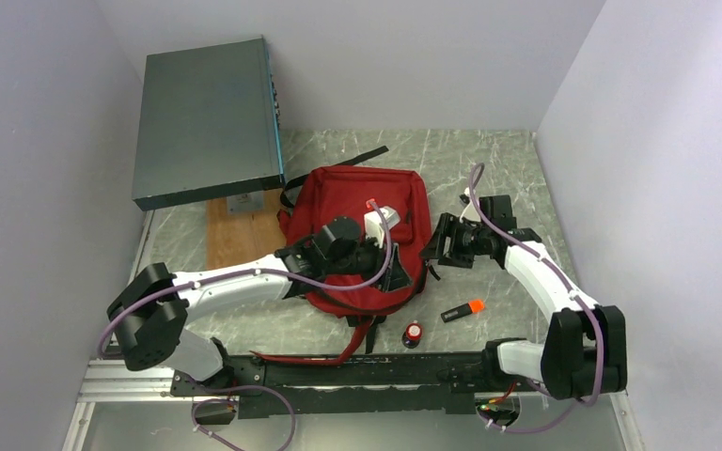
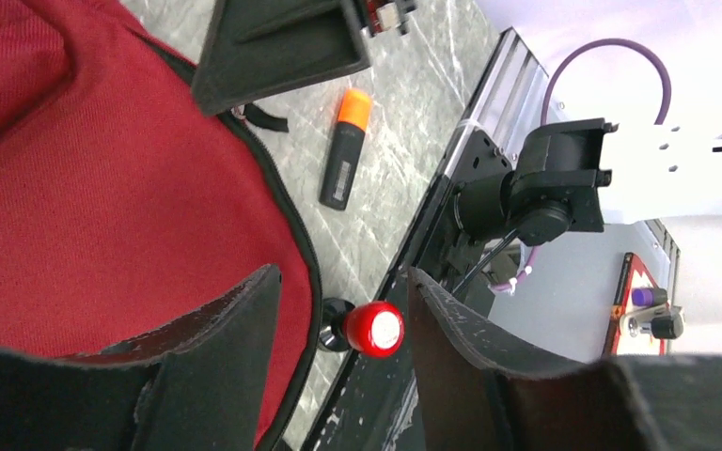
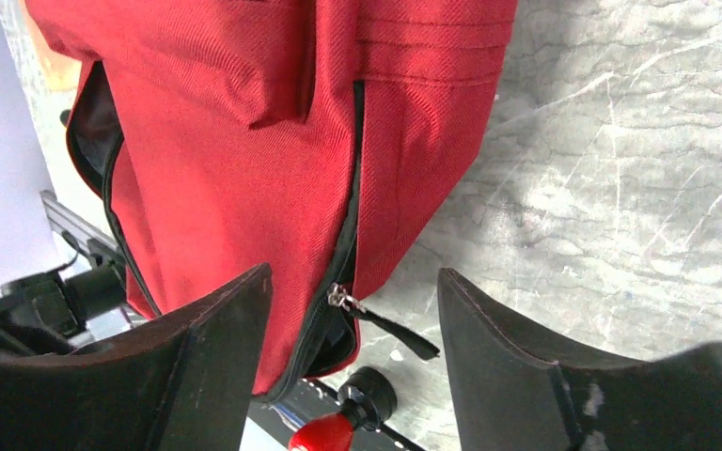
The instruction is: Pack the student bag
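The red bag (image 1: 357, 193) lies in the middle of the marble surface, with a dark zipper along its right edge. My left gripper hangs over the bag's front right, fingers apart with nothing seen held. My right gripper is open over that edge, the zipper puller (image 3: 385, 324) between but below its fingers. A red-topped black object (image 1: 412, 334) stands at the front; a black highlighter with orange cap (image 1: 463, 310) lies to its right.
A large dark green box (image 1: 207, 122) is at back left over a wooden board (image 1: 235, 235). Free marble lies at back right. Walls bound both sides.
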